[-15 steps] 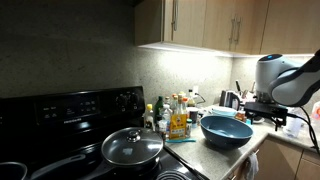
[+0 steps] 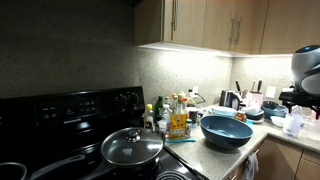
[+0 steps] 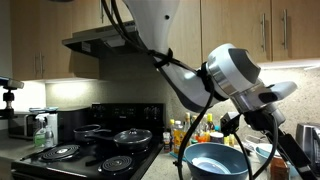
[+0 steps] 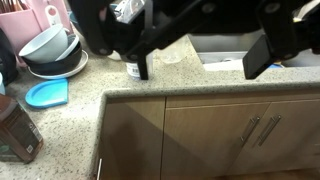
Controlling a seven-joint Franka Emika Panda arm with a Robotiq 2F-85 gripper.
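Observation:
My gripper is open in the wrist view, its dark fingers set wide apart with nothing held between them. Below it lie the counter's front edge and wooden cabinet doors (image 4: 225,125). A white container (image 4: 133,69) is partly hidden behind the left finger. In exterior view 1 the arm (image 2: 307,68) reaches in from the right edge, over the far end of the counter. A white, translucent container (image 2: 292,124) is close below it there. The arm (image 3: 240,82) crosses exterior view 2, where the fingertips are hard to make out.
Stacked bowls (image 4: 52,48), a blue item (image 4: 47,93) and a brown container (image 4: 17,130) occupy the counter's left in the wrist view. A sink (image 4: 225,50) is at the back. A large blue bowl (image 2: 227,131) and lidded pan (image 2: 132,148) stand nearer the stove.
In exterior view 1 the arm has moved rightward along the counter, away from the large blue bowl, and is now partly out of frame. The bowl and pan have stayed put.

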